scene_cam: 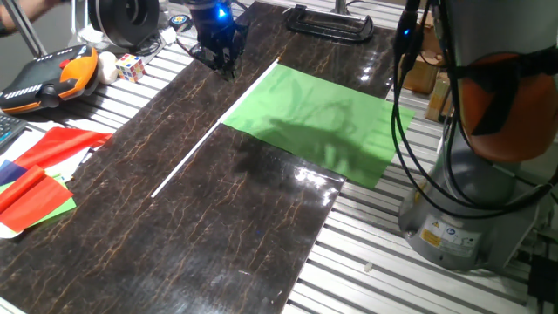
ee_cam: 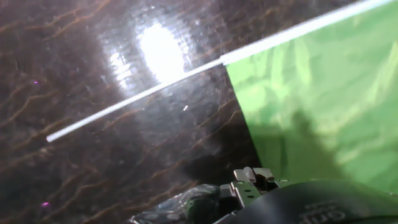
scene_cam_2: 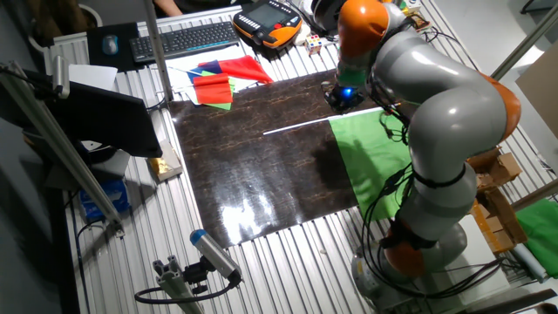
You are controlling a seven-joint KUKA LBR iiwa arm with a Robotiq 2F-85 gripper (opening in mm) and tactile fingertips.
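Observation:
A green flag [scene_cam: 318, 122] lies flat on the dark marbled board, and its white pole [scene_cam: 187, 157] runs along one edge and out past the cloth. Above the board, near the flag's far end, hangs my gripper [scene_cam: 228, 71], apart from both pole and cloth. It appears as a small dark shape in exterior view 2, near the blue light. In the wrist view the bare pole [ee_cam: 115, 108] and the near corner of the green cloth [ee_cam: 273, 87] show clearly. Only part of the gripper body enters at the bottom there, so the fingertips' spacing is unclear.
Red and green flags [scene_cam: 52, 174] lie left of the board, by an orange-edged teach pendant [scene_cam: 54, 80] and a puzzle cube [scene_cam: 130, 68]. A black clamp [scene_cam: 330, 24] rests at the far edge. The board's near part [scene_cam: 209, 253] is clear.

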